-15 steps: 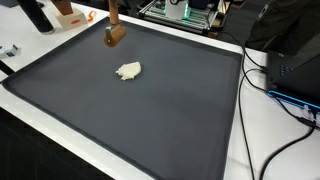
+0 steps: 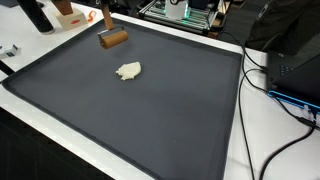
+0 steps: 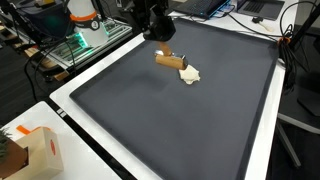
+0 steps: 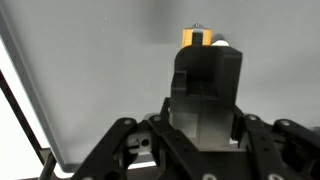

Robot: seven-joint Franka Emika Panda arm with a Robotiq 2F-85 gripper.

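Observation:
A brown mallet-like object with a cylindrical head point(image 2: 115, 39) hangs over the back left of the dark grey board. In exterior view 2 its head point(image 3: 171, 61) lies crosswise below a short upright orange-brown handle. My black gripper point(image 3: 162, 38) is shut on that handle from above. In the wrist view, a dark piece point(image 4: 207, 68) stands between the fingers, with an orange end point(image 4: 197, 37) of the object beyond it. A cream, crumpled piece point(image 2: 129, 71) lies flat on the board, close beside the head; whether they touch cannot be told.
The grey board point(image 2: 175, 110) is otherwise bare, with a white rim round it. Off its back left edge sit an orange-and-white box point(image 2: 70, 17) and small items. Black cables point(image 2: 250, 110) run along the right side.
The brown head has turned from a steep tilt to nearly level. It dipped a little. The cream piece has not moved.

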